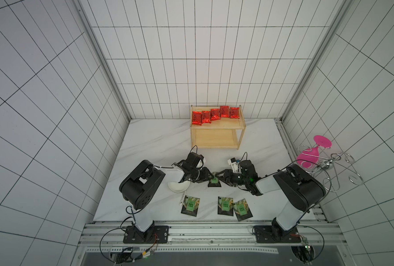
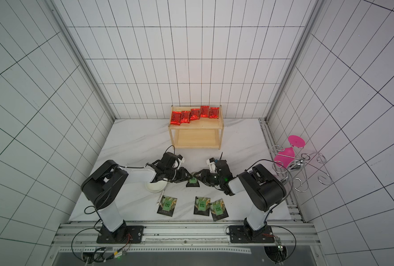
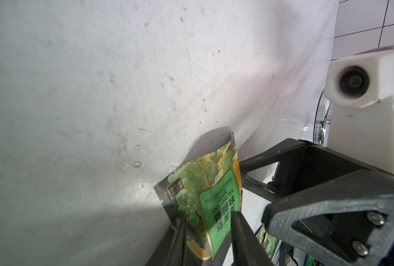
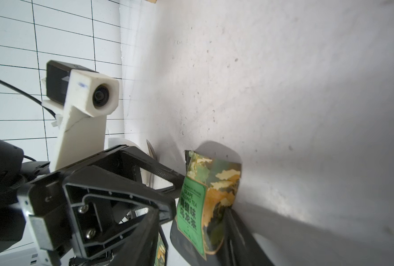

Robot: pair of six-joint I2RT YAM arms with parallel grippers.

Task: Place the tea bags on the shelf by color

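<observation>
A green grape oolong tea bag (image 1: 214,181) is raised at one edge between my two grippers in mid-table. My left gripper is shut on it. My right gripper is at the opposite side, its fingers around the same bag; whether it grips is unclear. Three more green bags (image 1: 190,205) (image 1: 225,205) (image 1: 242,209) lie flat near the front edge. Five red bags (image 1: 215,114) sit on the upper level of the wooden shelf (image 1: 214,126); its lower level (image 1: 214,140) is empty.
A white bowl (image 1: 175,186) with cutlery beside it lies by my left arm. A wire stand (image 1: 333,157) with pink items (image 1: 308,157) stands at the right. The table is clear either side of the shelf.
</observation>
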